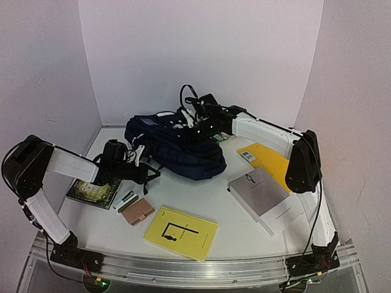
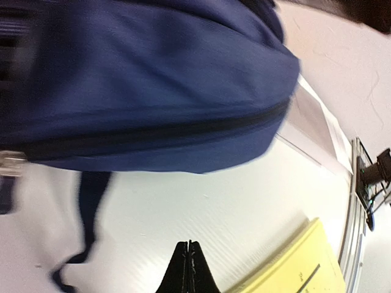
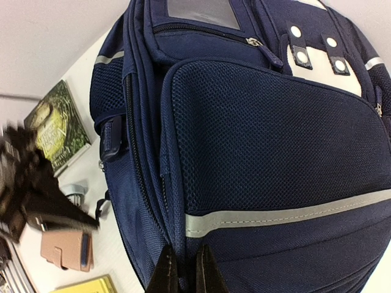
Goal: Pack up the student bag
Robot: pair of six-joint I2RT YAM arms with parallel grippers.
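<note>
The navy student bag (image 1: 194, 163) lies at the back middle of the table, its mesh front pocket (image 3: 275, 134) facing the right wrist view. My right gripper is shut on a fold of fabric along the bag's side edge. In front of the bag, my left gripper is shut, nothing between its fingers, over bare table. A metal zip pull (image 2: 12, 163) and a dark strap (image 2: 90, 213) hang left of those fingertips, apart from them. On the table are a yellow book (image 1: 183, 235), brown wallet (image 1: 137, 211), stapler (image 1: 126, 200) and dark-green book (image 1: 91, 193).
At the right lie a thick grey-and-white book (image 1: 259, 189) and a yellow folder (image 1: 275, 163). Table surface is clear between the yellow book and the bag. Walls enclose the back and both sides; a metal rail (image 1: 189, 264) runs along the front.
</note>
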